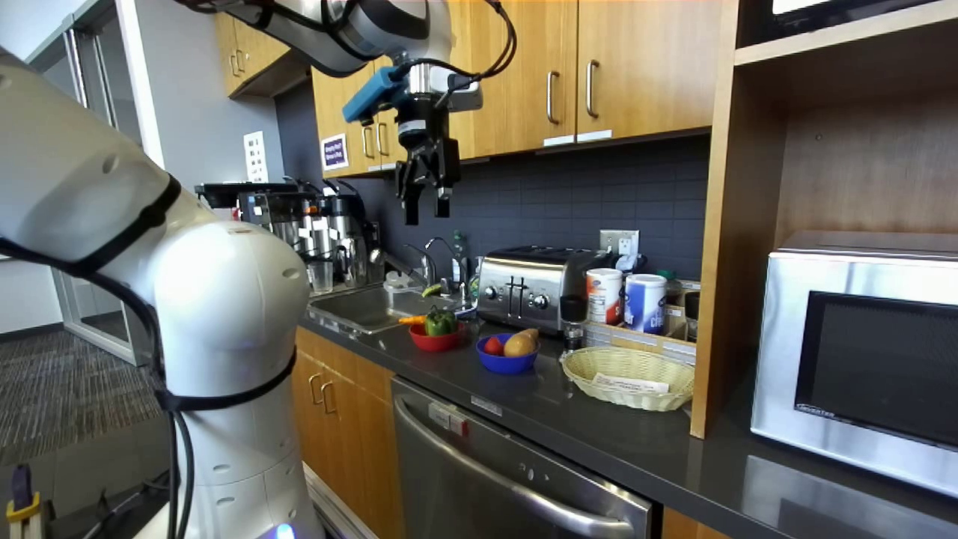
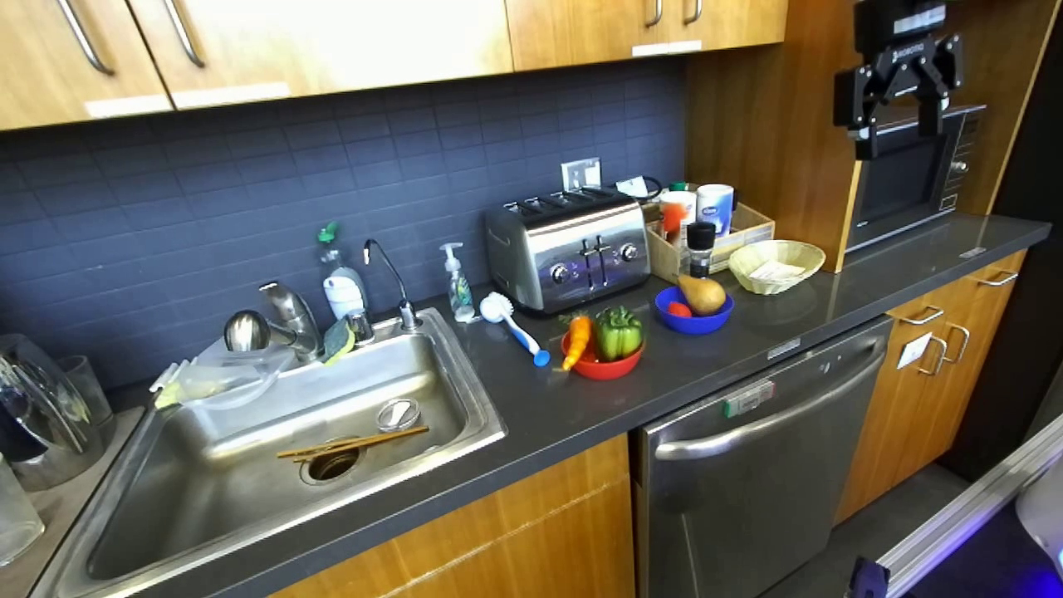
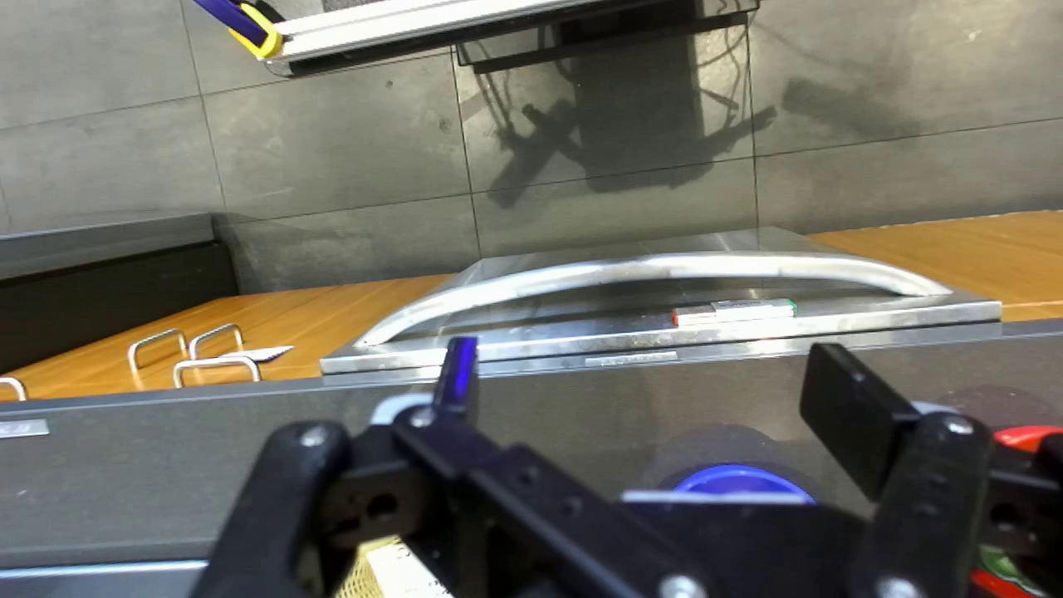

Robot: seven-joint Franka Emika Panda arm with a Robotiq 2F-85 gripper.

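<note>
High above the counter, my gripper (image 1: 426, 211) hangs open, pointing down with nothing between its fingers; it is at the upper right in exterior view 2 (image 2: 895, 139). A red bowl (image 2: 604, 370) holds a carrot (image 2: 579, 340) and a green pepper (image 2: 619, 334). Just right of it, a blue bowl (image 2: 694, 323) carries a pear-shaped yellow-brown item (image 2: 703, 294) and a red item (image 2: 679, 309). In the wrist view the blue bowl (image 3: 742, 480) is mostly hidden behind the gripper's body. Farther right along the counter sits a pale woven basket (image 1: 626, 377) with a paper slip inside.
A steel toaster (image 2: 568, 249) stands behind the bowls, and a pepper grinder (image 2: 699, 248) is near the basket. The sink (image 2: 289, 448) with chopsticks lies to the left. Below the counter is the dishwasher handle (image 3: 638, 269). A microwave (image 1: 862, 350) stands right of a wooden panel (image 1: 718, 224).
</note>
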